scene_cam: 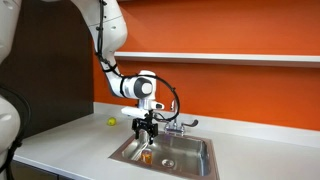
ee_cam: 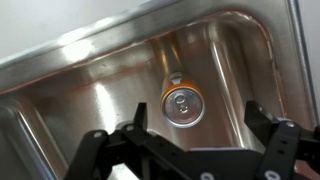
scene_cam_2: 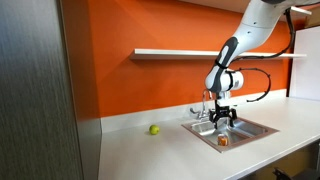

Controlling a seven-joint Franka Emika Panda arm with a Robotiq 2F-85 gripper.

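Observation:
An orange can with a silver top (ee_cam: 183, 102) stands upright in the steel sink (ee_cam: 80, 85), seen from above in the wrist view. In exterior view 1 the same can (scene_cam: 147, 157) shows as a small orange shape near the basin's left side. My gripper hangs over the basin with its fingers wide apart, one finger on each side of the can's image. Nothing is between the fingers, and the can is below them, clear of touch as far as I can see.
A faucet (scene_cam: 174, 122) rises behind the basin. On the counter (scene_cam_2: 150, 155) to the left of the sink lies a yellow-green round object (scene_cam_2: 154, 129). A white shelf (scene_cam: 230, 59) runs along the orange wall. Bare counter extends on both sides.

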